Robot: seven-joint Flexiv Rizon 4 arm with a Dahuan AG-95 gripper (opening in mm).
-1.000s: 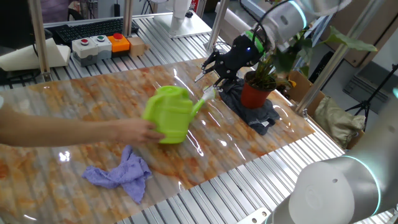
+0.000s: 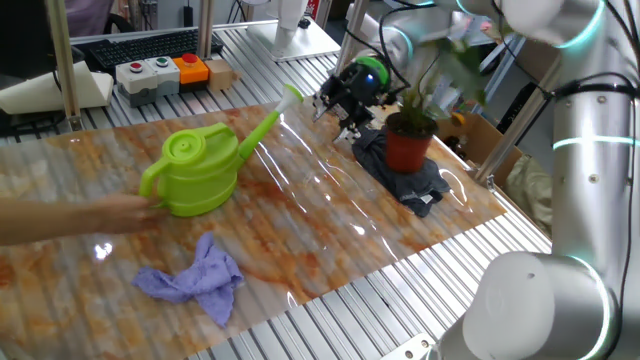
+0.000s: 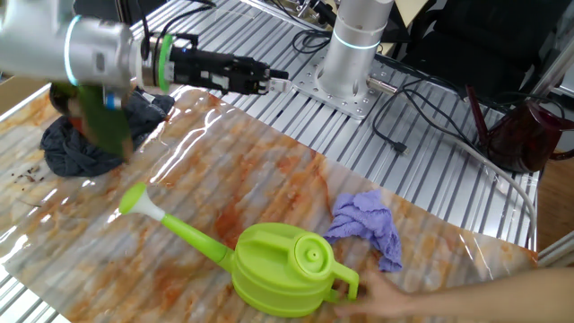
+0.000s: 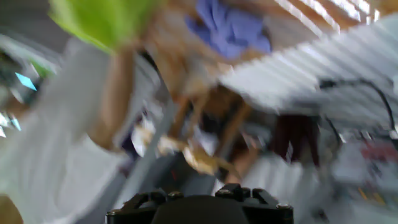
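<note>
My gripper (image 2: 336, 113) is above the far part of the table, beside the potted plant, its fingers apart and nothing between them. In exterior view 2 the gripper (image 3: 280, 82) points sideways toward the arm's base. A green watering can (image 2: 203, 172) with a pale spout head is on the brown marbled sheet, a person's hand (image 2: 128, 213) at its handle. The brown pot (image 2: 405, 150) with a leafy plant stands on a dark cloth (image 2: 425, 188). A crumpled purple cloth (image 2: 205, 278) lies nearer the front. The wrist view is blurred, showing the green can (image 4: 102, 22) and purple cloth (image 4: 227, 28) at its top.
Button boxes (image 2: 150, 82) and a keyboard (image 2: 140, 48) sit along the back edge. A dark red jug (image 3: 525, 135) stands on the far side of exterior view 2, near loose cables (image 3: 395, 144). The sheet's middle, between the can and the pot, is clear.
The hand and watering can have moved left, away from the plant. My arm has swung and its gripper has shifted slightly. The pot and both cloths remain in place.
</note>
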